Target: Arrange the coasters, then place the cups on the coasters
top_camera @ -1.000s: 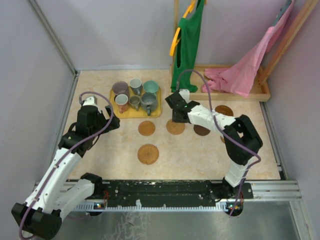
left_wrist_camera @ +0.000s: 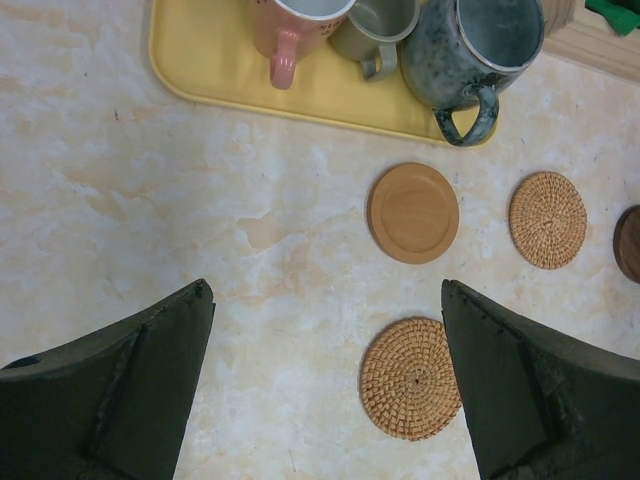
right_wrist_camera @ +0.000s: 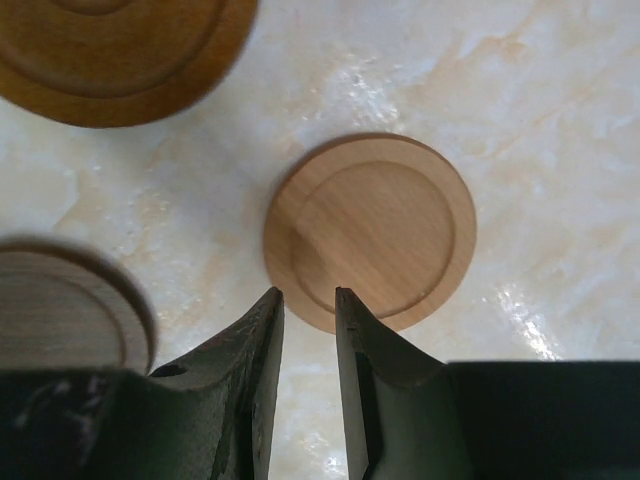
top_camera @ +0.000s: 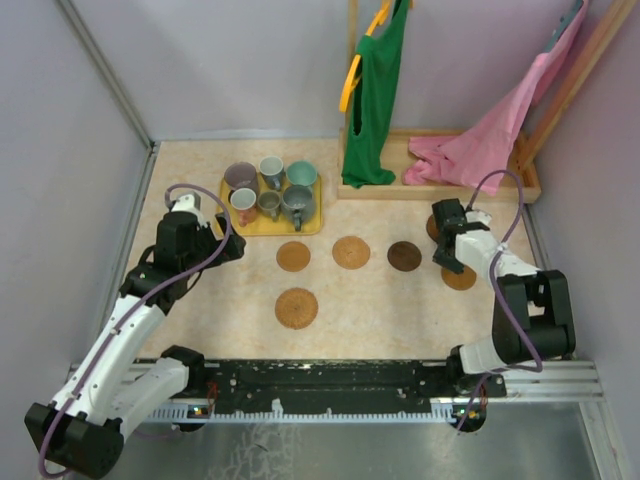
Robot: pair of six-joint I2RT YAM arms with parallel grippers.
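Note:
Several cups stand in the yellow tray (top_camera: 232, 228), among them a pink one (left_wrist_camera: 283, 37), a small grey-green one (left_wrist_camera: 372, 38) and a dark grey-blue mug (left_wrist_camera: 440, 60). None of them is outside the tray. My left gripper is open and empty over bare table, left of the coasters. At the right side, my right gripper has its fingers almost together, with only a narrow gap and no object visible there. Its tips overlap the near edge of a light wooden coaster (right_wrist_camera: 370, 230). Which cup is to go by which coaster cannot be told.
Other coasters lie about: a tan one (top_camera: 293, 257), woven ones (top_camera: 351, 252) (left_wrist_camera: 410, 380), a dark one (top_camera: 404, 256) and a brown one (right_wrist_camera: 120, 60). Green (top_camera: 375, 110) and pink cloths (top_camera: 470, 150) hang at the back. Front table space is clear.
My right arm has swung rightward, from over the woven coaster, past the dark one, to the light coaster at the right. My left arm and the cups have stayed put.

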